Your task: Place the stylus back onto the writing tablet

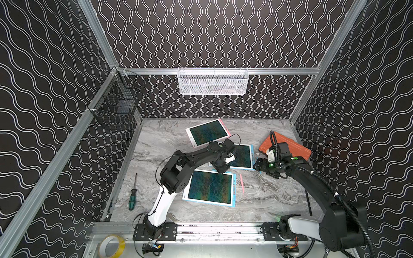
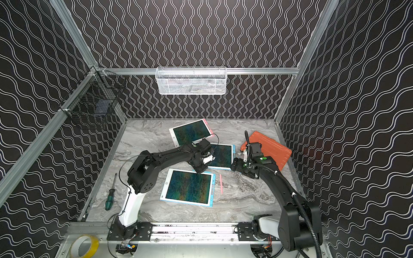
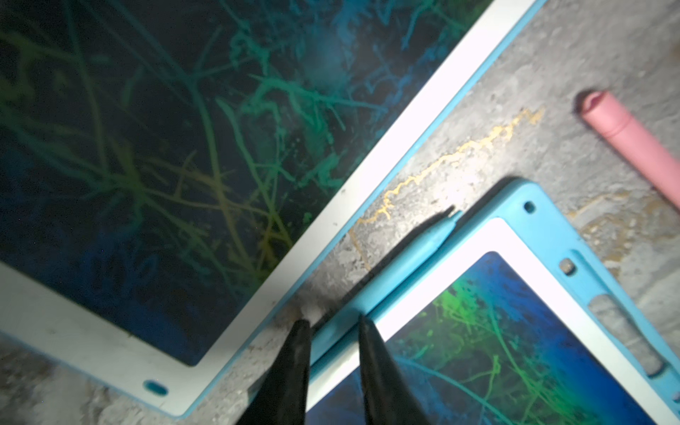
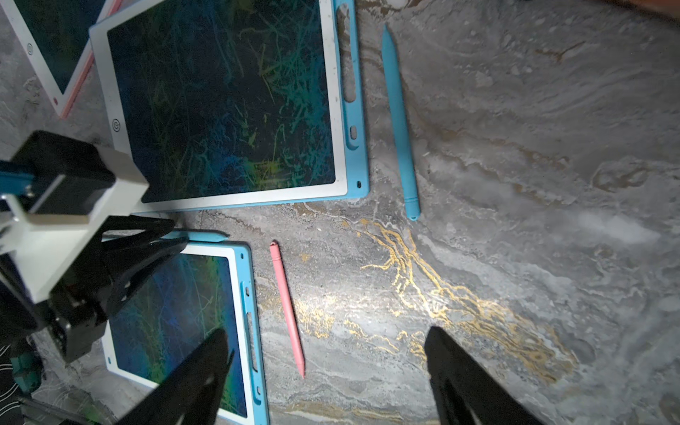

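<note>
A light-blue stylus (image 3: 418,248) lies along the back edge of the near blue tablet (image 3: 517,241), in the narrow strip between it and the middle blue tablet (image 3: 425,99). In the left wrist view my left gripper has its fingertips on both sides of this stylus, shut on it. A pink stylus (image 4: 287,311) rests on the table right of the near tablet. Another blue stylus (image 4: 400,127) lies beside the middle tablet's slotted edge. Over the table to the right, my right gripper stands open, nothing between its fingers.
A pink-edged tablet (image 1: 208,132) lies at the back, close to the middle one. An orange case (image 1: 296,148) is behind the right arm, and a screwdriver (image 1: 132,197) lies at far left. Bare table (image 4: 524,283) stretches to the right.
</note>
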